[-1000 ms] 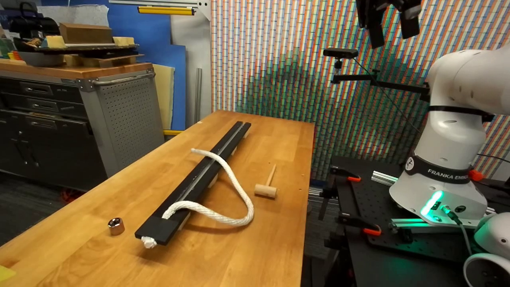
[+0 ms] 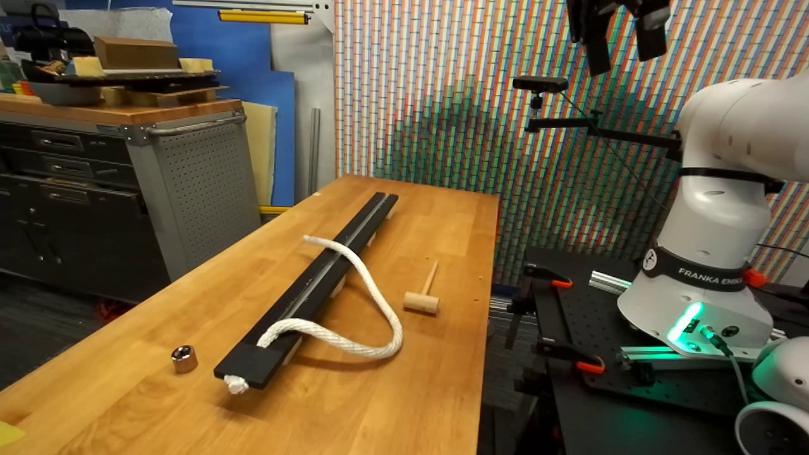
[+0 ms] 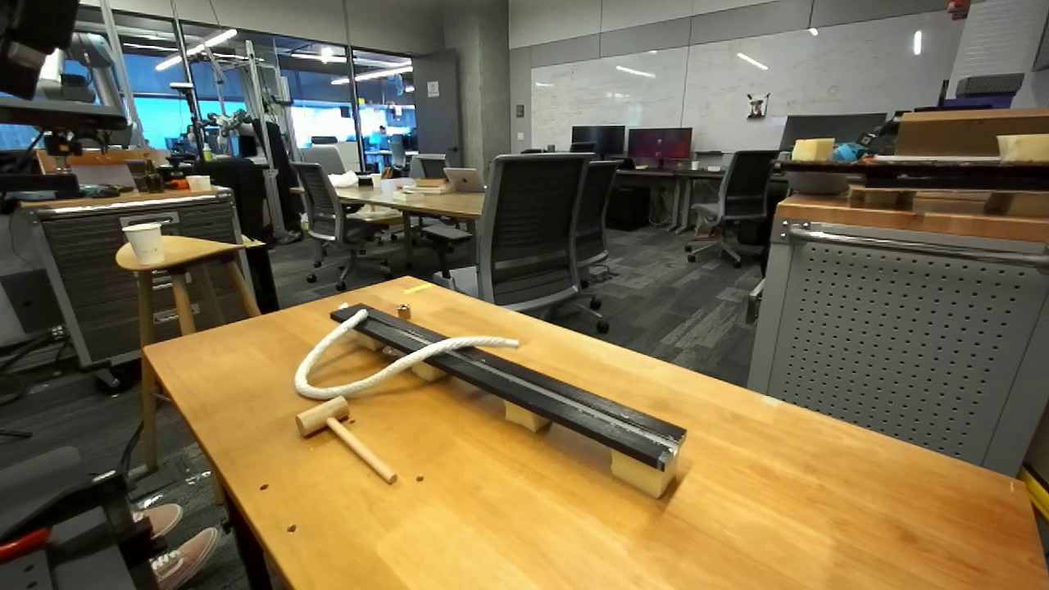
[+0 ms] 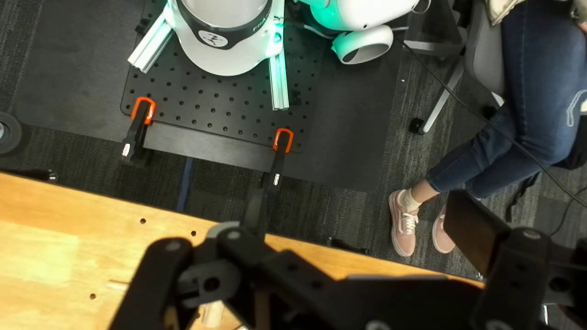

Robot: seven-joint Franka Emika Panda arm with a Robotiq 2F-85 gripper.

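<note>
My gripper hangs high at the upper right in exterior view 1, open, with nothing between its fingers. It is well above and away from everything on the table. A white rope curves over the tabletop; one end passes through the near end of a long black grooved bar, its knotted tip poking out there. The free end lies across the bar. A small wooden mallet rests to the right of the rope. Left of the bar stands a small copper-coloured cylinder.
Pale blocks prop the bar above the wooden table. Much of the tabletop around it is bare. A gap separates the table from the robot's black base, where clamps stick out. A person's legs are beside the base.
My gripper has shifted very slightly. The rope, bar, mallet and cylinder stay where they were.
</note>
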